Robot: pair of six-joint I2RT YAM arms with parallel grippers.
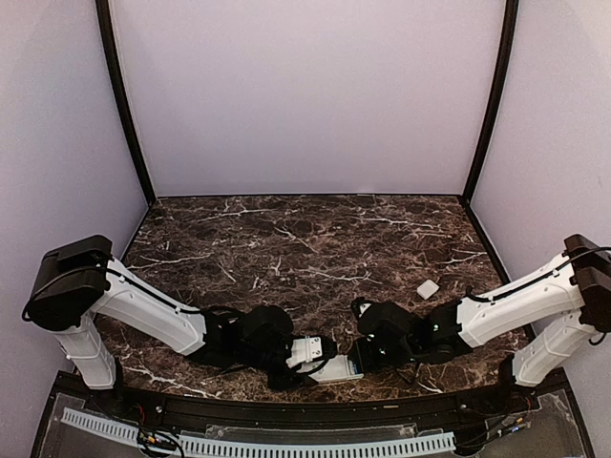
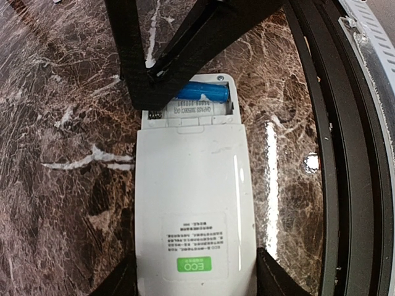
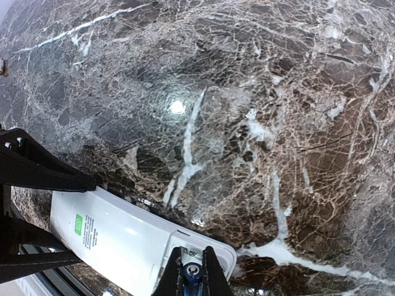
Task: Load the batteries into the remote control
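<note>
The white remote lies lengthwise with its battery end bare, held in my shut left gripper at the other end; it also shows in the right wrist view [image 3: 117,231]. A blue battery [image 2: 207,92] lies across the bare compartment, beside a visible spring. My right gripper is right over that compartment, its fingertips beside the battery; whether they grip it is unclear. In the top view both grippers meet low at the front, largely covering the remote [image 1: 334,370].
A small white piece [image 1: 428,288] lies on the marble table at the back right of the right arm. The back of the table is clear. The dark front edge [image 2: 327,185] runs close beside the remote.
</note>
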